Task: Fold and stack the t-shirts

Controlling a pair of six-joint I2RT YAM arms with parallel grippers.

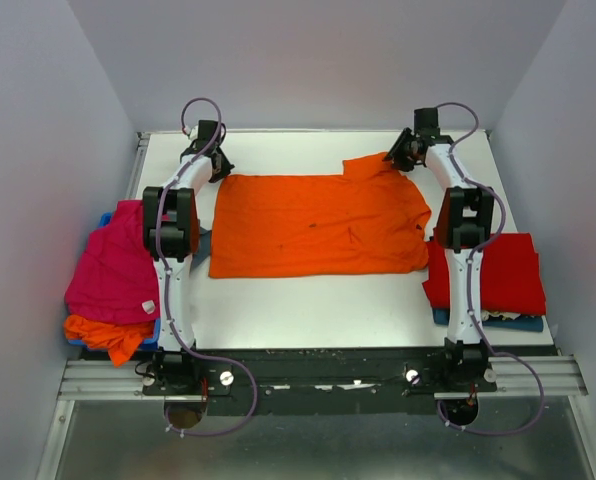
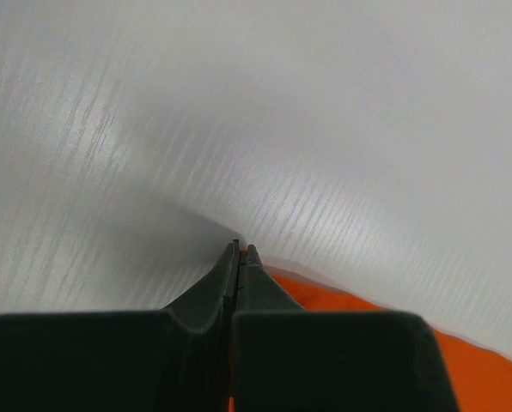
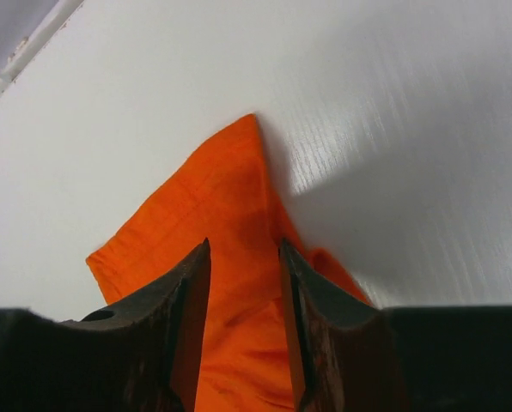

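An orange t-shirt (image 1: 308,225) lies spread across the white table, its sleeve flap (image 1: 363,167) sticking out at the far right. At its far left corner my left gripper (image 1: 230,170) is shut; in the left wrist view a sliver of orange shows at the joined fingertips (image 2: 254,256), with cloth running off to the right. My right gripper stands partly open over the shirt's far right part. Between and below its fingers lies a folded ridge of orange cloth, not visibly pinched.
Pink and orange cloth fills a blue bin (image 1: 106,218) at the left. Folded red cloth (image 1: 498,275) lies on blue cloth (image 1: 518,322) at the right. Bare white table (image 1: 308,315) shows in front of the shirt, and a strip is free behind it.
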